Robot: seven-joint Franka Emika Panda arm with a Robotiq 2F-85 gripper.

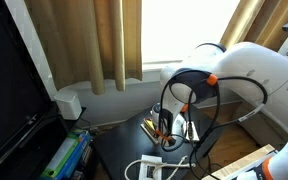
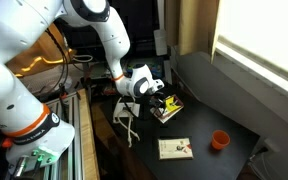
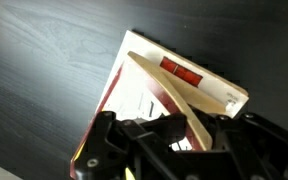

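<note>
A book-like flat object with a white border and a red panel lies on the dark table. A cream strip, like a raised cover or page edge, slants across it in the wrist view. My gripper is low over this object and shut; whether the thin edge sits between its fingers is unclear. In exterior view 2, the gripper is at the near-left side of the object, whose face shows yellow. The arm partly hides both in exterior view 1.
An orange cup and a pale rectangular card or box stand apart on the dark table. A white cable lies near the arm. Several books are at the left in exterior view 1.
</note>
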